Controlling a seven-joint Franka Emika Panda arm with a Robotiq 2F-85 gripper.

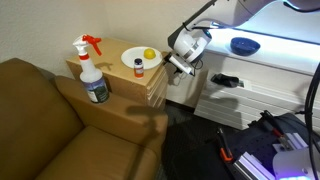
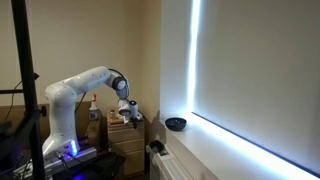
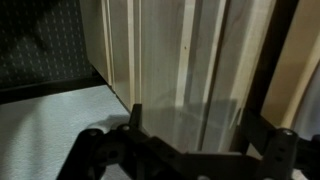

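My gripper [image 1: 180,69] is beside the right-hand side of a wooden cabinet [image 1: 148,90], just below its top edge. In the wrist view, the two dark fingers [image 3: 134,120] stand wide apart at the bottom, the gripper open with no object seen between them. Pale wooden panels [image 3: 160,60] with vertical edges fill the view past the fingers. Whether a finger touches the wood cannot be made out.
On the cabinet top are a white plate [image 1: 141,61] with a yellow round item [image 1: 149,54] and a small red-and-white jar [image 1: 139,69]. A spray bottle [image 1: 92,76] stands nearby. A dark bowl [image 1: 245,46] rests on the sill.
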